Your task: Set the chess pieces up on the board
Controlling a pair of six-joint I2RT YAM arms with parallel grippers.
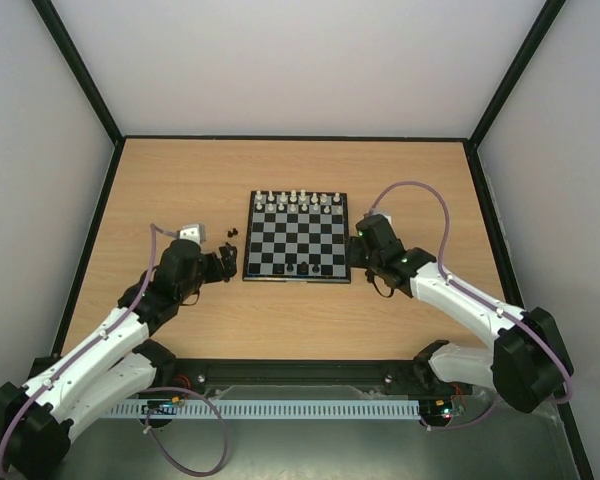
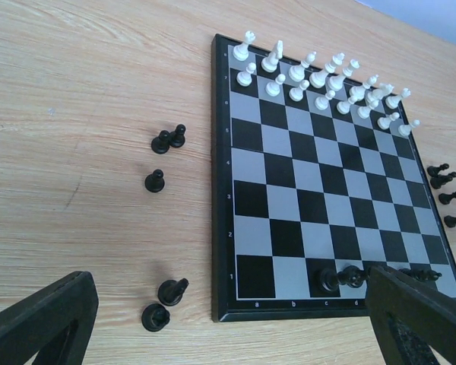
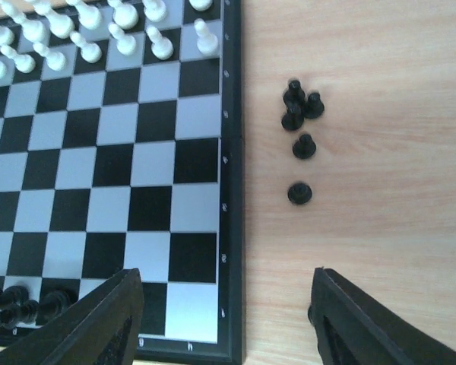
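Note:
The chessboard [image 1: 296,236] holds white pieces [image 2: 327,68] along its far side and several black pieces [image 2: 328,280] on its near edge. More black pieces [image 2: 156,181] stand on the table left of the board, and others [image 3: 304,147] right of it. My left gripper [image 1: 228,262] is open over the pieces beside the board's left edge, nothing between its fingers. My right gripper [image 1: 356,250] hangs at the board's right edge, its fingers apart and empty, with a black piece partly hidden by a finger in the right wrist view.
The wooden table [image 1: 165,185] is clear at the back and along the front. Dark frame rails and pale walls border it.

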